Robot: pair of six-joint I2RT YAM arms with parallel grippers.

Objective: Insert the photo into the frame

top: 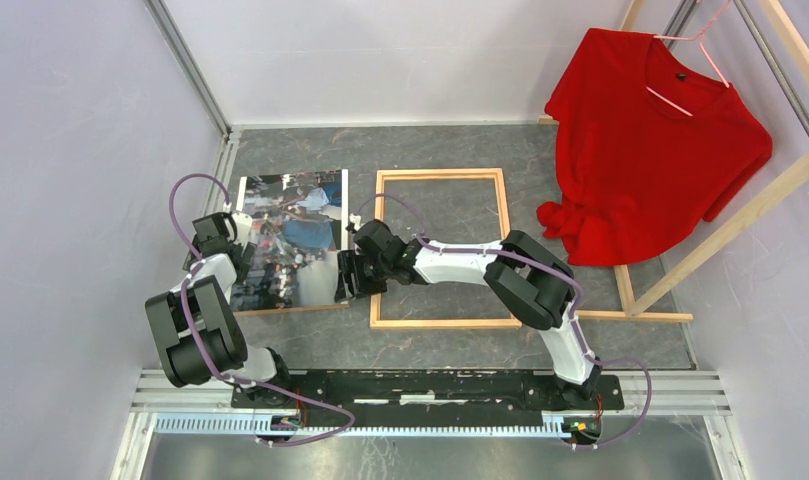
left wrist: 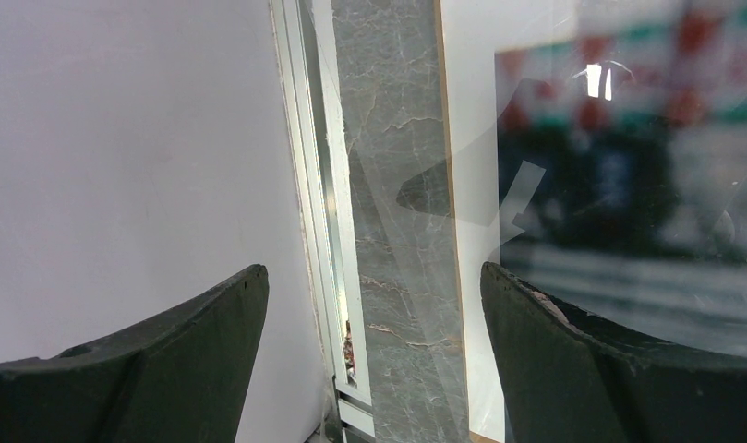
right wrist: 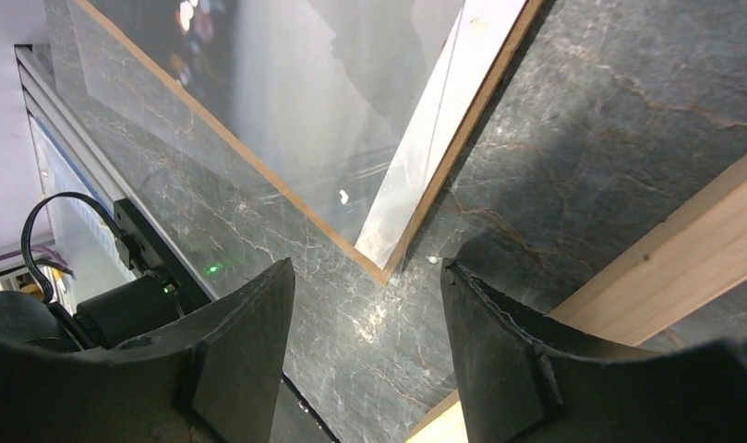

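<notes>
The photo (top: 298, 235), covered by a clear sheet, lies flat on its thin backing board (right wrist: 462, 134) at the left of the floor. To its right lies the empty wooden frame (top: 440, 324). In the left wrist view my left gripper is open above the photo's left edge, with nothing between its fingers. My right gripper stands at the photo's near right corner, beside the frame's left bar. Its fingers are spread, the board's corner showing beyond and between the tips. Whether they touch the board cannot be told.
A red shirt (top: 660, 140) hangs on a wooden rack (top: 730, 220) at the right. A grey wall (left wrist: 138, 185) rises close to the left gripper. Only a narrow strip of floor (right wrist: 572, 166) separates photo and frame. Bare floor shows inside the frame.
</notes>
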